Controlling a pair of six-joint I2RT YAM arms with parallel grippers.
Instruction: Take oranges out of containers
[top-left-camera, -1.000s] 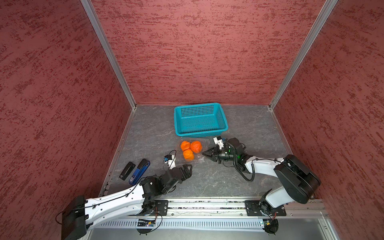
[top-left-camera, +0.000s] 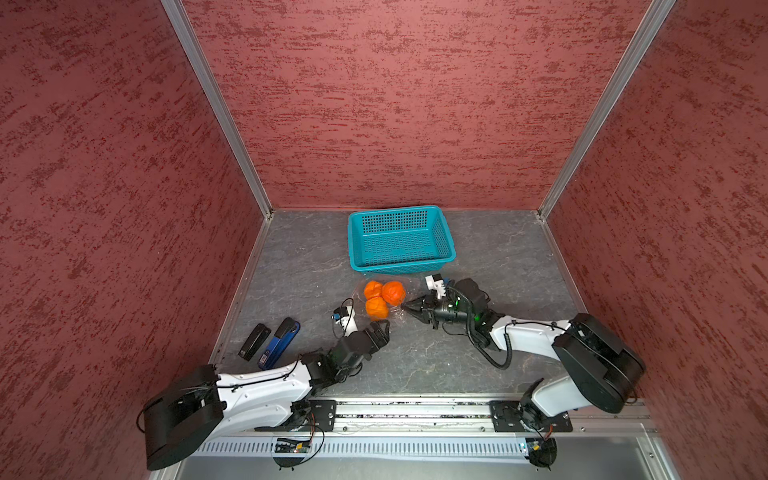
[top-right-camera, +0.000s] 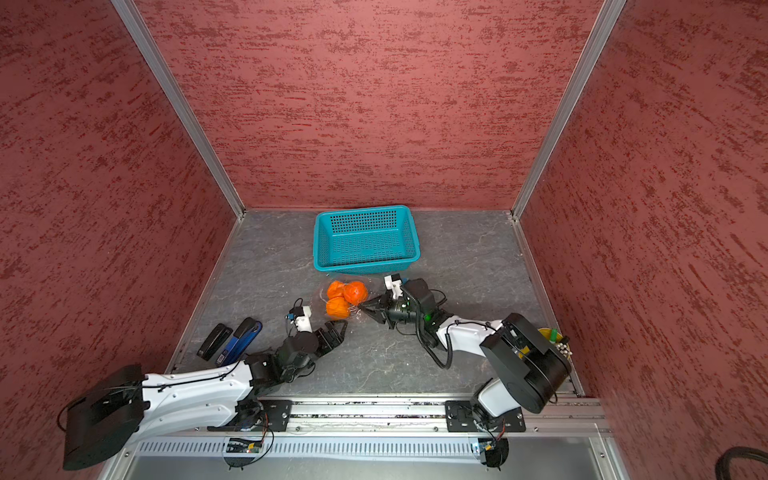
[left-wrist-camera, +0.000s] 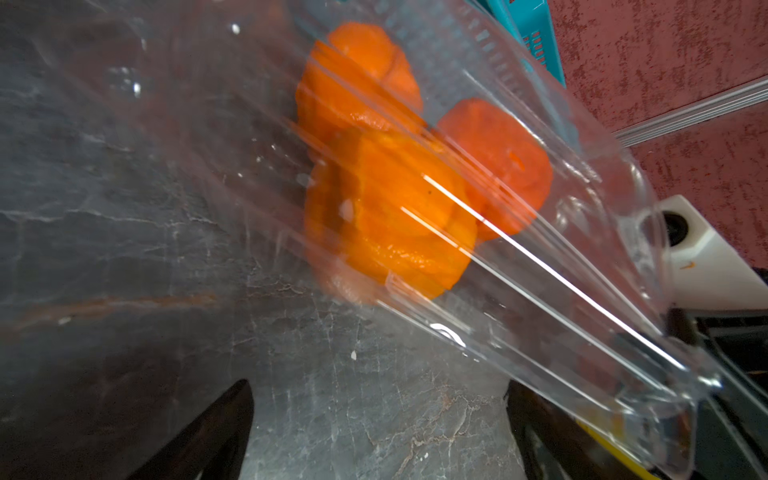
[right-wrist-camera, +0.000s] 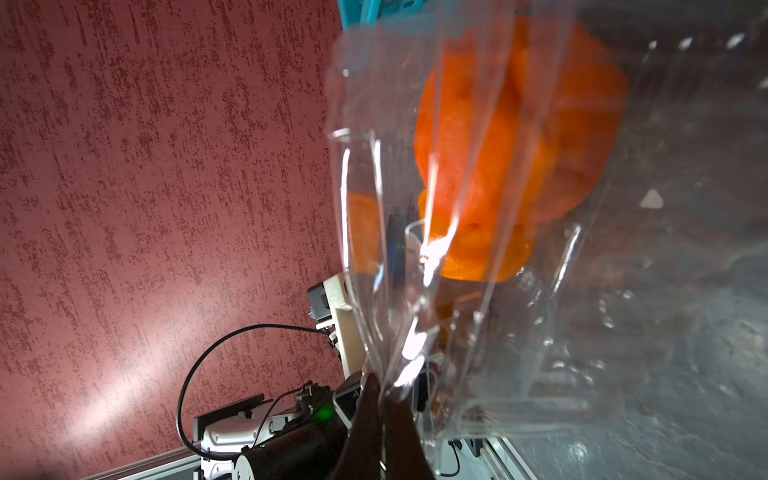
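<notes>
Three oranges (top-left-camera: 393, 293) (left-wrist-camera: 392, 208) (right-wrist-camera: 512, 128) sit together in a clear plastic container (left-wrist-camera: 560, 304) (right-wrist-camera: 560, 360), just in front of the teal basket. My right gripper (top-left-camera: 408, 308) is shut at the container's right end, with the thin plastic edge apparently between its fingertips. My left gripper (top-left-camera: 382, 332) stands open below the front of the container, its two fingers apart at the bottom of the left wrist view with only table between them.
The empty teal basket (top-left-camera: 400, 264) stands at the back centre. A blue stapler-like object (top-left-camera: 280, 342) and a black one (top-left-camera: 254, 340) lie at the left. The table (top-left-camera: 504, 248) is clear at the back on both sides.
The left arm has moved toward the container since a second ago. The right gripper has shifted slightly.
</notes>
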